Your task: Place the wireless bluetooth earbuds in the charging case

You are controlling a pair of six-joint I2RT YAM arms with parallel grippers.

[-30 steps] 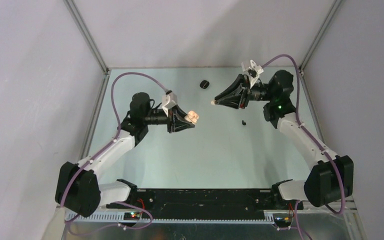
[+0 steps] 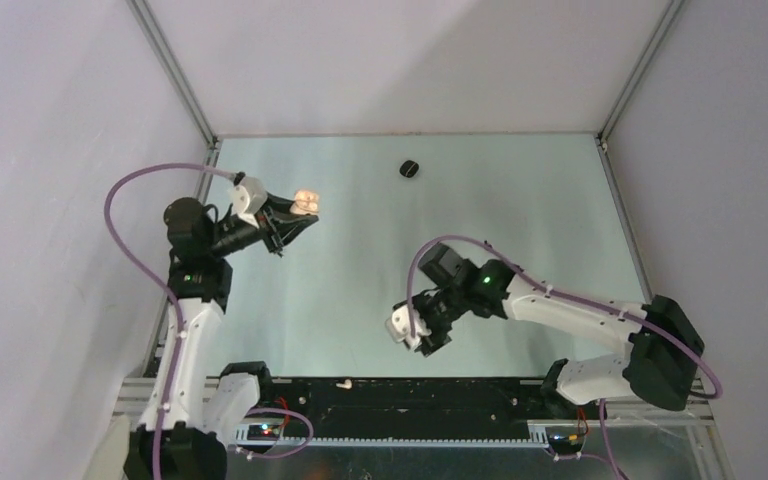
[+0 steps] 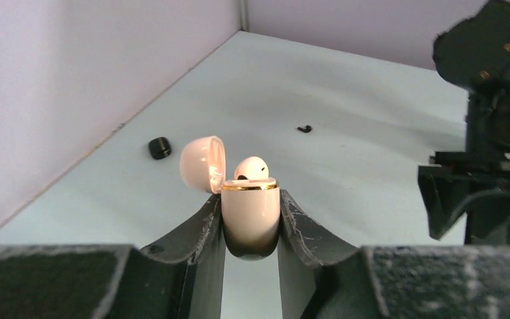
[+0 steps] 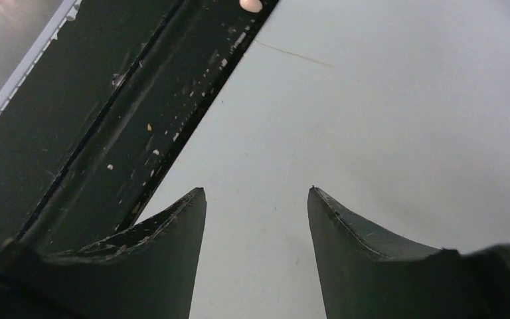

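Note:
My left gripper is shut on the pale pink, gold-rimmed charging case [image 3: 250, 226], held aloft at the table's left. Its lid [image 3: 198, 165] stands open, and one earbud [image 3: 251, 166] shows inside. A small pale piece [image 2: 344, 383], likely the other earbud, lies at the table's front edge; the right wrist view shows it [image 4: 250, 5] too. My right gripper is open, low over the front of the table, nothing between its fingers.
A black square object [image 2: 409, 169] lies at the back. A small black piece [image 3: 304, 129] lies farther right. The middle of the light table [image 2: 360, 250] is clear. Dark rail [image 2: 360, 400] along the front edge.
My left gripper moved left with the case. The right arm swung down toward the front; its gripper no longer holds the pale piece, which now lies at the front edge.

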